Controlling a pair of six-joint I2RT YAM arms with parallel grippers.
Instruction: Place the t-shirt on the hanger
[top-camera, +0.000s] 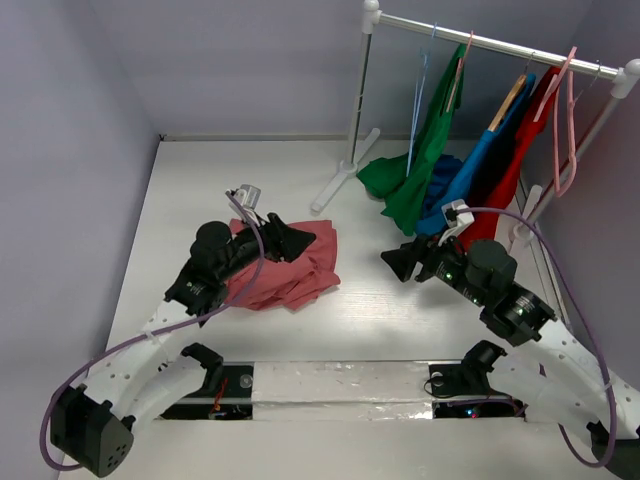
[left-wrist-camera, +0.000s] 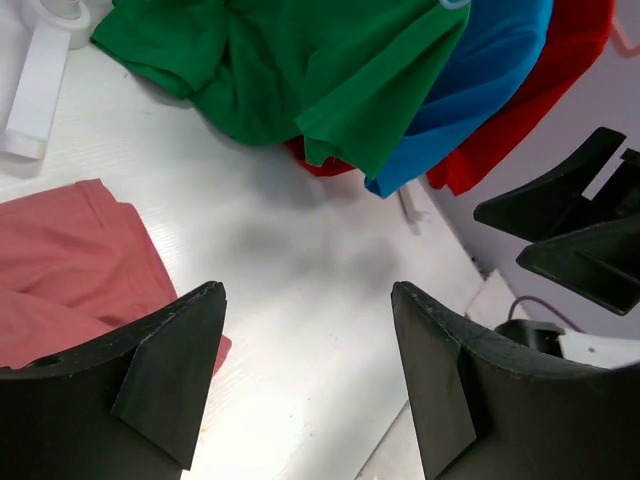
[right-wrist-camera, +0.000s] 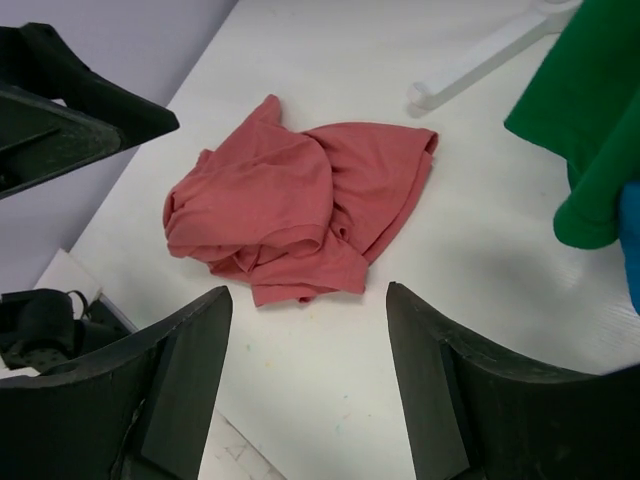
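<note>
A pinkish-red t-shirt (top-camera: 298, 270) lies crumpled and folded on the left part of the white table. My left gripper (top-camera: 298, 242) hangs above it, open and empty; in the left wrist view its fingers (left-wrist-camera: 175, 345) stand wide apart. Out to the right, over bare table, my right gripper (top-camera: 402, 262) is open too, with only table between its fingers. From the rack's rail (top-camera: 500, 46) hang a light blue hanger (top-camera: 418, 100), which looks bare, and a bare pink hanger (top-camera: 572, 140) near the right end.
Between those hangers hang a green shirt (top-camera: 435, 140), a blue shirt (top-camera: 490, 150) and a red shirt (top-camera: 520, 150), their lower parts close to my right gripper. The rack's white foot (top-camera: 340, 180) rests behind the t-shirt. The table's middle is free.
</note>
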